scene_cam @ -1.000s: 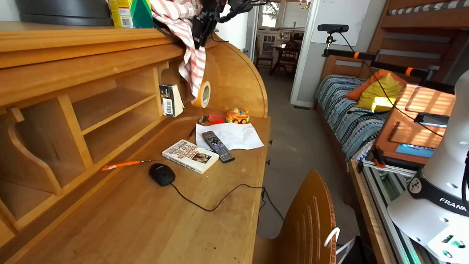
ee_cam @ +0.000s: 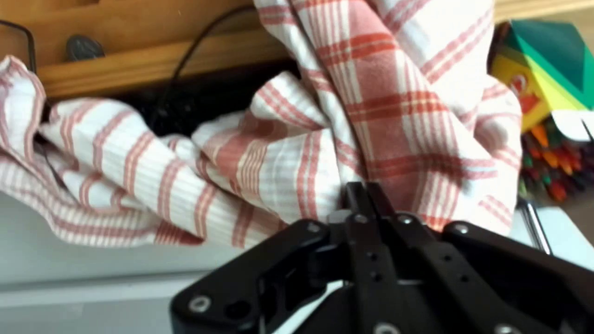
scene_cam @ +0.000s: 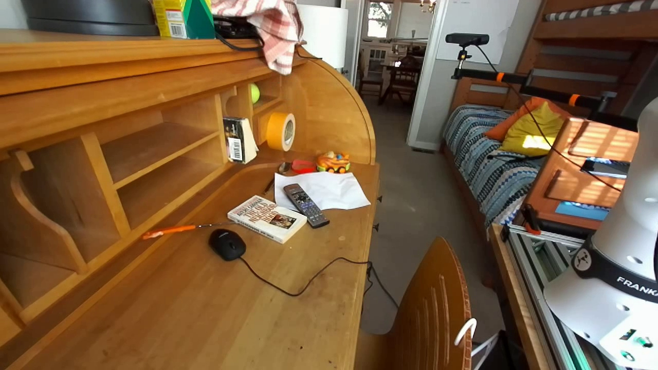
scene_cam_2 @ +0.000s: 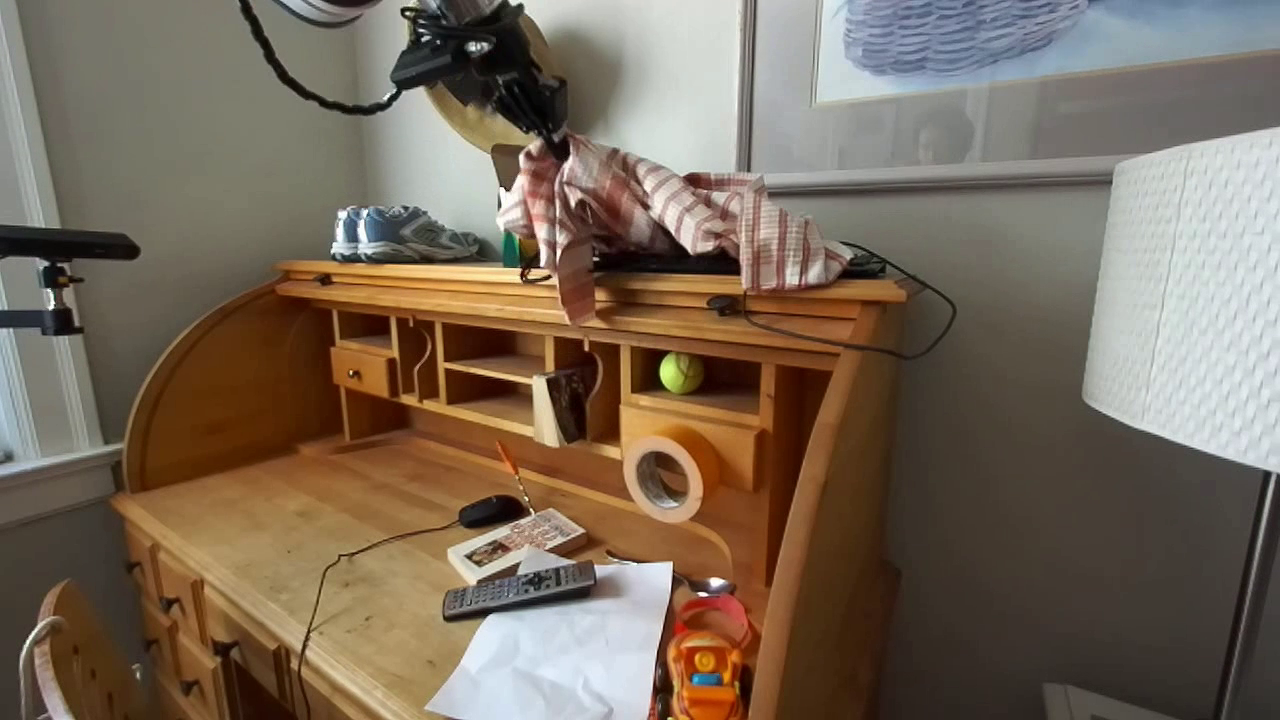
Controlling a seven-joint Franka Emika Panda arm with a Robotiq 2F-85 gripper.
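Note:
A white and red checked cloth [scene_cam_2: 672, 206] lies bunched over the top of the roll-top desk [scene_cam_2: 480, 284]. In exterior view 2 my gripper [scene_cam_2: 558, 146] is above the desk top, shut on the cloth, which rises to a peak at the fingertips. The wrist view has the closed fingers [ee_cam: 356, 203] against folds of the cloth [ee_cam: 406, 105]; the pinched part is hidden. One end of the cloth [scene_cam: 280, 52] hangs over the desk top's edge in exterior view 1, where the gripper is out of frame.
On the desk top are a yellow-green box [scene_cam: 185, 18], shoes [scene_cam_2: 402, 233] and a dark device with cables [scene_cam: 237, 28] partly under the cloth. A tape roll [scene_cam_2: 668, 472], tennis ball [scene_cam_2: 681, 372] and standing book [scene_cam_2: 564, 406] occupy the front below. A lampshade [scene_cam_2: 1188, 300] stands at the right.
My gripper has moved up and out of exterior view 1. The cloth's hanging end has risen with it, uncovering the tennis ball and more of the tape roll.

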